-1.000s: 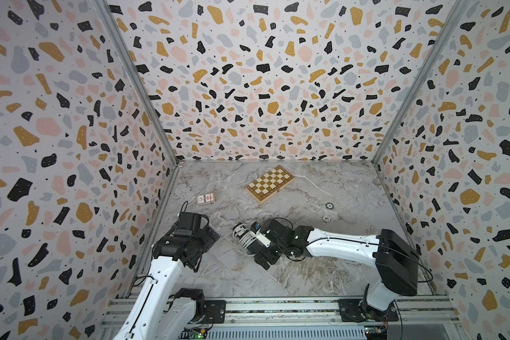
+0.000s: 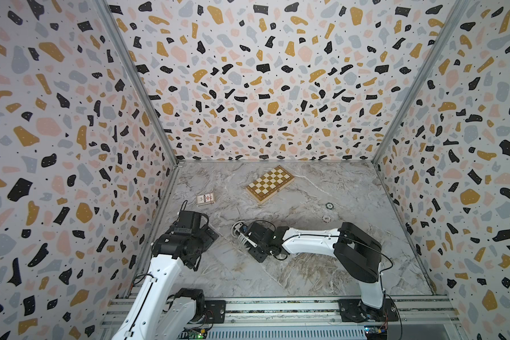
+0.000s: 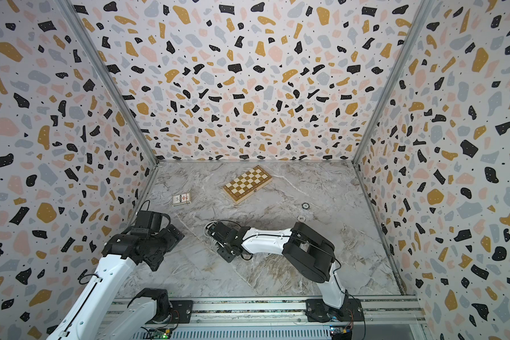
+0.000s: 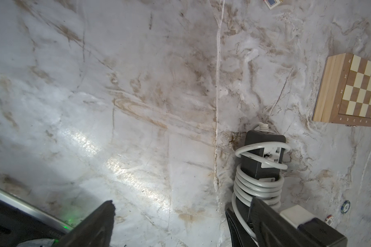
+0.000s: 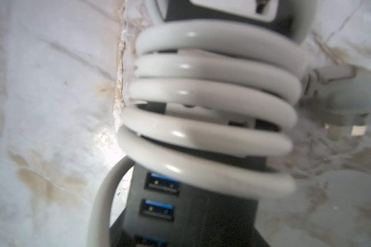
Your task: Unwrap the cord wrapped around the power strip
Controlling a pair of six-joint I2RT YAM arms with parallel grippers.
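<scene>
A black power strip (image 4: pixel 253 135) lies near the table's middle, with white cord (image 4: pixel 257 183) wound around it in several loops. In the right wrist view the coiled cord (image 5: pixel 214 88) fills the middle, above blue USB ports (image 5: pixel 158 210), and a pale plug (image 5: pixel 342 94) is at the right. My right gripper (image 2: pixel 249 243) is down over the strip; its fingertips are hidden in the right wrist view, so its hold cannot be made out. My left gripper (image 2: pixel 201 246) is raised at the left, open and empty, its fingers (image 4: pixel 99 224) wide apart in the left wrist view.
A wooden chessboard (image 2: pixel 269 182) lies at the back middle, a card box (image 2: pixel 205 197) at the back left, and two chips (image 2: pixel 329 206) at the right. Bare marble surrounds the strip on the left and front.
My right arm has moved leftward along the strip, its gripper now covering more of the cord coils. The left arm has shifted only very slightly.
</scene>
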